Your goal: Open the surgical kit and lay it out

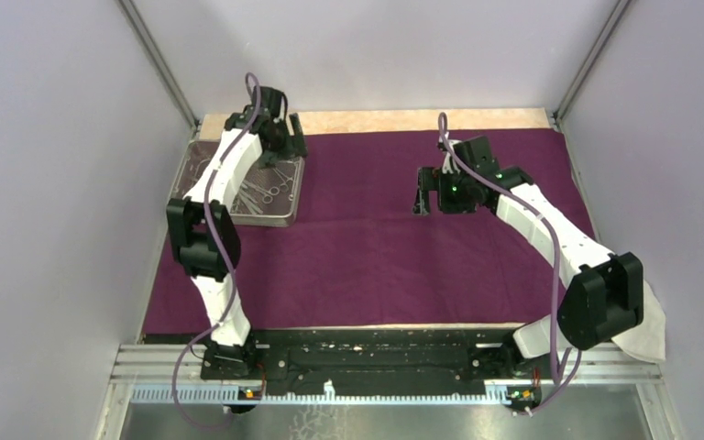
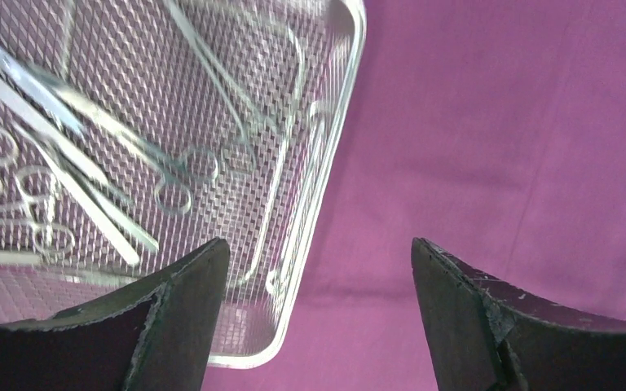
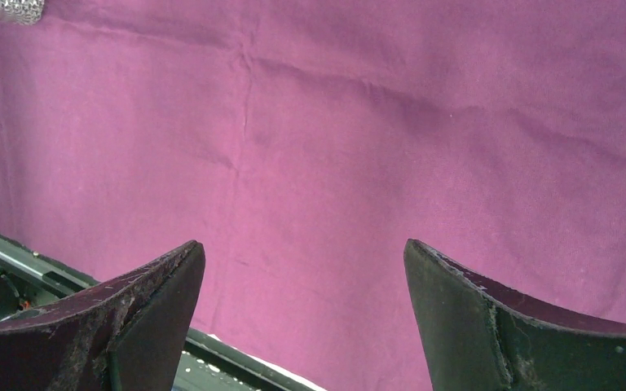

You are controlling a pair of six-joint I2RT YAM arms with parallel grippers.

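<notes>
A metal mesh tray (image 1: 277, 218) of surgical instruments sits at the back left on the purple cloth. Scissors (image 2: 170, 194), long forceps and other slender instruments lie loose inside it. My left gripper (image 1: 284, 143) is raised over the tray's back right part; in the left wrist view its fingers straddle the tray's right wall from above, apart and open, with nothing between them. My right gripper (image 1: 423, 191) hangs over the right half of the cloth, open and empty.
The purple cloth (image 1: 367, 266) is bare across the middle and right. Side walls and a back wall enclose the workspace. A white cloth (image 1: 646, 335) lies outside at the front right.
</notes>
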